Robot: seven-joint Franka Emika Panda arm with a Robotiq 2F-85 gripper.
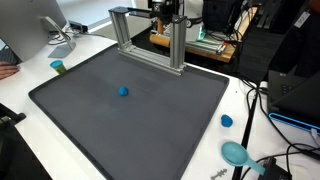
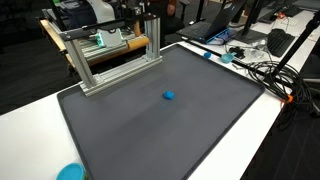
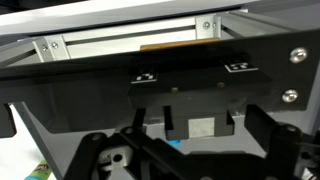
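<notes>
In the wrist view my gripper stands open, its dark fingers apart at the lower left and lower right. Between and just beyond them is a black block with a pale square face (image 3: pixel 200 127), set on a wide black bar (image 3: pixel 70 85); whether the fingers touch it cannot be told. This bar tops a silver metal frame (image 1: pixel 150 55) at the back of the dark mat (image 1: pixel 125 120). A small blue object (image 1: pixel 123 91) lies alone on the mat, also visible as a blue piece (image 2: pixel 169 96) in the second exterior view.
A green-and-blue cup (image 1: pixel 58 67) stands beyond the mat's left edge. Off the right side are a blue round piece (image 1: pixel 227 121) and a turquoise bowl (image 1: pixel 240 156), near black cables. Most of the mat is bare.
</notes>
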